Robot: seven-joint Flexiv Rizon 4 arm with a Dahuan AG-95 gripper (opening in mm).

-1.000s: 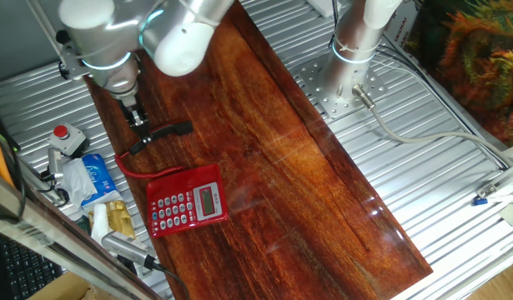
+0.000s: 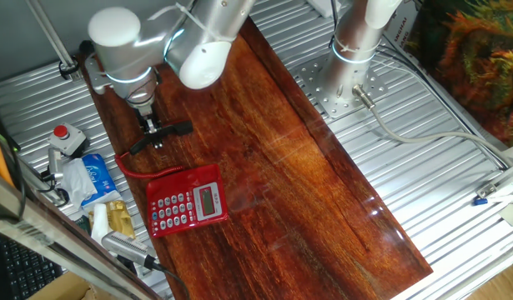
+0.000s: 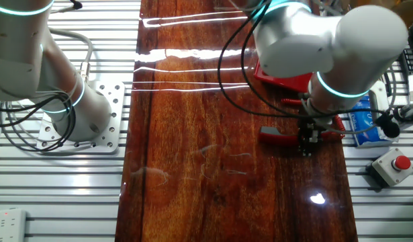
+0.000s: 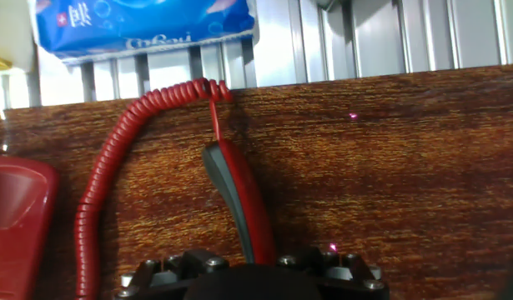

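A red and black telephone handset [image 4: 246, 196] lies on the dark wooden board, its coiled red cord [image 4: 96, 179] curving away from one end. My gripper [image 2: 154, 140] is down at the middle of the handset. In the wrist view the handset's near end runs in between the two finger assemblies at the bottom edge, where the dark gripper body hides it. Whether the fingers touch it cannot be made out. The red telephone base [image 2: 187, 200], with keypad and small display, rests beside the handset; the arm partly covers it in exterior view 2.
Past the board's edge lie a blue packet [image 2: 96, 179] and a box with a red button [image 2: 67, 140]. My own arm's base [image 2: 354, 62] stands on a metal plate across the board. Much of the wooden board [image 2: 298, 200] is bare.
The arm and gripper have shifted right in exterior view 1, along the handset toward its middle. The handset and telephone base show no movement.
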